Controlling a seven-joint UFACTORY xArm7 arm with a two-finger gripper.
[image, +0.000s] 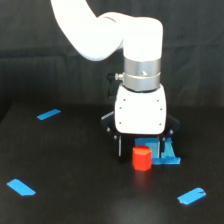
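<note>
My white gripper (141, 148) points down from the arm in the right half of the camera view. Its dark fingers stand apart, one on each side of a small red block (142, 159) as seen from here. A gap shows between the block and the fingers, and whether the block lies in front of them or between them is hard to tell. Just behind and to the right of the block is a blue piece (167, 152), partly hidden by the gripper.
Blue strips lie on the black table: one at the back left (49, 114), one at the front left (20, 187) and one at the front right (191, 196). The table's middle front is clear. A dark curtain hangs behind.
</note>
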